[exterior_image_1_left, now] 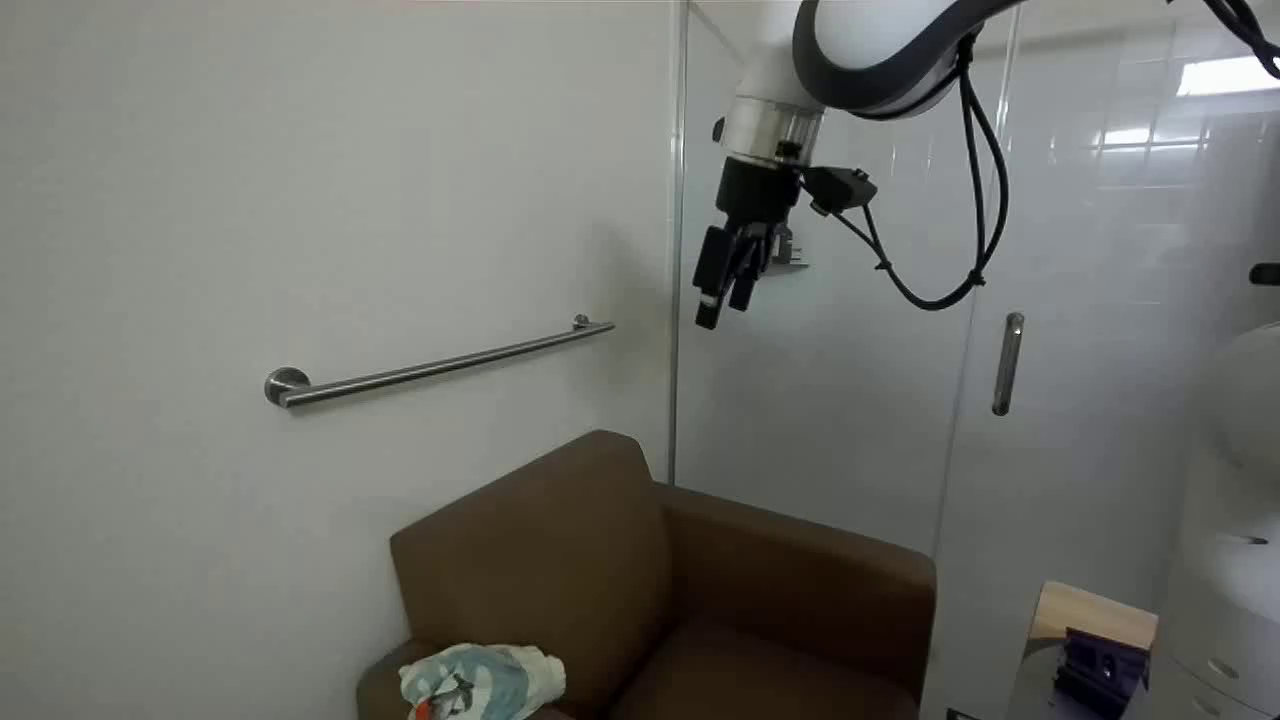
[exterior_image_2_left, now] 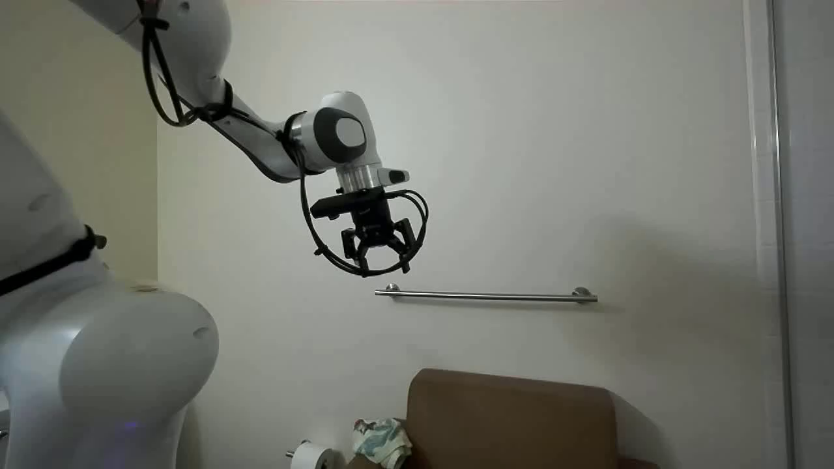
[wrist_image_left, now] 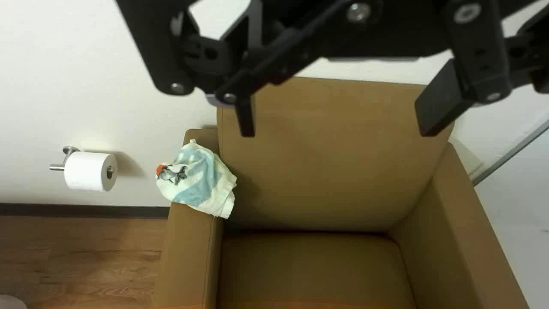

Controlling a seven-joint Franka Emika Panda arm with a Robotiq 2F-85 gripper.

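Observation:
My gripper stands open, its two fingers wide apart and only the brown armchair's back visible beyond the gap. In the second exterior view the gripper (exterior_image_2_left: 383,266) hangs pointing down in the air, above the level of the metal bar. A crumpled cloth (wrist_image_left: 198,180), white and light blue with an orange patch, lies on one arm of the brown armchair (wrist_image_left: 329,159). From the first exterior view, the gripper (exterior_image_1_left: 725,314) is well above the chair, and the cloth (exterior_image_1_left: 482,682) shows low in the picture, apart from it.
A steel grab bar (exterior_image_1_left: 450,365) runs along the wall over the chair. Beside the chair a toilet paper roll (wrist_image_left: 90,171) sits on a wall holder. A glass door with a handle (exterior_image_1_left: 1008,364) stands on the other side. The chair seat (wrist_image_left: 314,270) is bare.

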